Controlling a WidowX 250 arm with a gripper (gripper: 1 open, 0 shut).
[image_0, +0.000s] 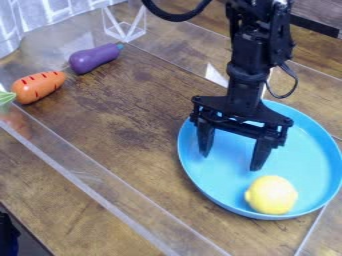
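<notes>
The black gripper (234, 142) hangs low over the blue plate (214, 185) on the right, its two fingers spread apart with nothing seen between them. A round yellow toy (271, 195) lies on the plate, in front of the gripper and a little to its right.
An orange carrot toy (38, 86) lies at the far left and a purple eggplant toy (99, 57) at the back left, both on the wooden table (107, 130). The middle left of the table is clear. A clear plastic edge runs along the front left.
</notes>
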